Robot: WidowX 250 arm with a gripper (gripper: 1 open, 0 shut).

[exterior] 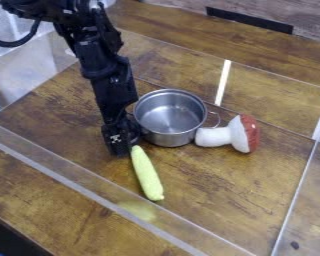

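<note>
The black arm reaches down from the top left, and its gripper [121, 140] is low over the table, just left of a steel pot [174, 120]. A pale yellow-green elongated toy [148, 175] lies just below the gripper, its upper end near the fingers. The fingertips are dark and partly hidden, with nothing clearly held between them. A white toy with a red cap [231, 135], shaped like a mushroom, lies on its side right of the pot.
The wooden table [243, 200] is clear at the lower right and upper right. A thin white strip shows on the clear panel behind the pot. Clear panels or strips border the area.
</note>
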